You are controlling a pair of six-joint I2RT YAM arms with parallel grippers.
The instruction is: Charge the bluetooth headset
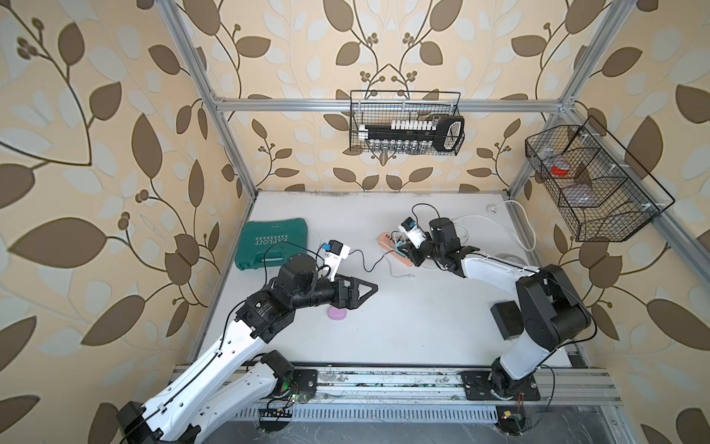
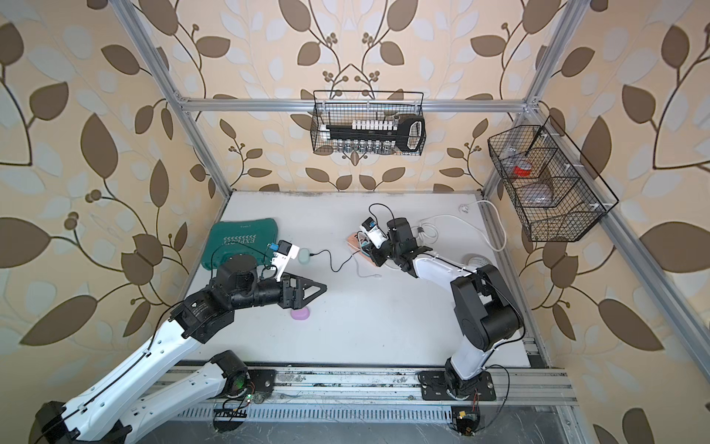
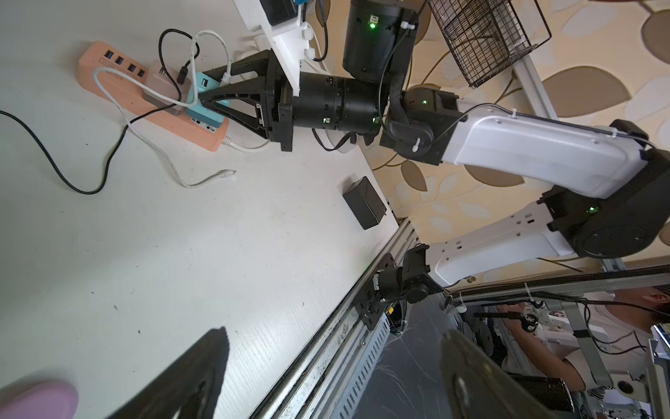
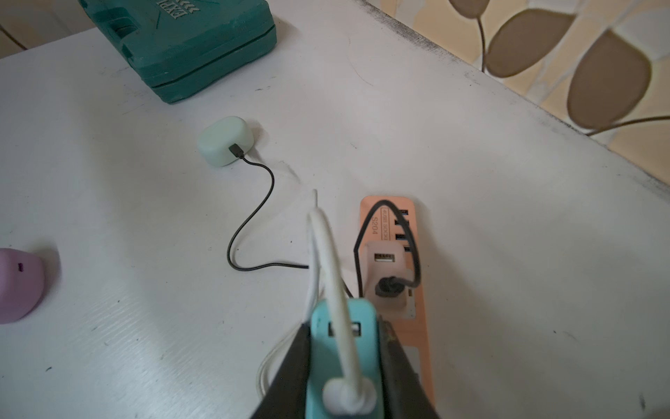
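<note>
My right gripper is shut on a teal charger [image 3: 205,85] held just above the orange power strip [image 3: 97,64], with a white cable in the charger. A pink charger [image 4: 382,253] with a black cable sits farther along the strip. That black cable runs toward a mint case [image 4: 224,139], where a plug rests at its side. A pale purple case [image 4: 19,282] lies nearer on the table. A loose white cable end [image 3: 223,172] lies beside the strip. My left gripper [image 1: 364,294] stands open above the table, near the purple case, holding nothing.
A green toolbox [image 1: 270,242] lies at the back left, a dark box [image 1: 507,319] at the front right. Wire baskets [image 1: 405,129] hang on the back and right sides. The front middle of the table [image 1: 429,325] is clear.
</note>
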